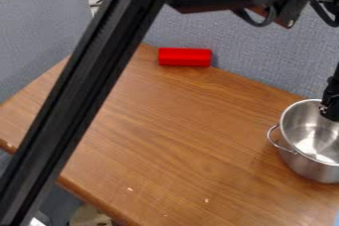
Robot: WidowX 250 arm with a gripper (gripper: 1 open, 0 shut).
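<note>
A stainless steel pot (300, 156) with a side handle stands at the right edge of the wooden table (179, 151). My gripper (330, 111) is at the far right edge of the view, over the pot's back rim or just inside it; it is small, dark and partly out of frame, so what is between its fingers cannot be seen. A red rectangular block (185, 56) lies at the back of the table against the grey partition.
Grey partitions (265, 66) border the table at the back and left. My arm crosses the left and top of the view. The middle of the table is clear.
</note>
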